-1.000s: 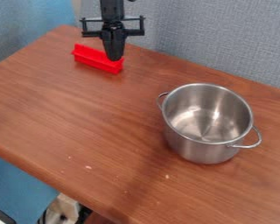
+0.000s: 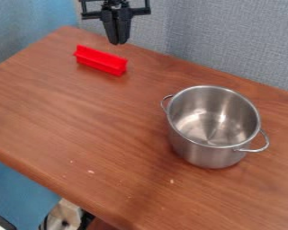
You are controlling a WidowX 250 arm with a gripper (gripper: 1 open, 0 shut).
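Note:
A red block (image 2: 101,61) lies on the wooden table toward the back left, its long side running from upper left to lower right. My black gripper (image 2: 118,36) hangs at the top of the view, above and just behind the block, apart from it, with nothing red between its fingers. The fingers are shut. A steel pot (image 2: 212,128) with two side handles stands on the right half of the table.
The table (image 2: 86,135) is clear in its middle and front left. Grey walls close off the back, and a blue surface lies beyond the table's lower left edge, with some partly seen objects at the bottom.
My gripper has risen, away from the red block, uncovering more of it. The block and pot have not visibly moved.

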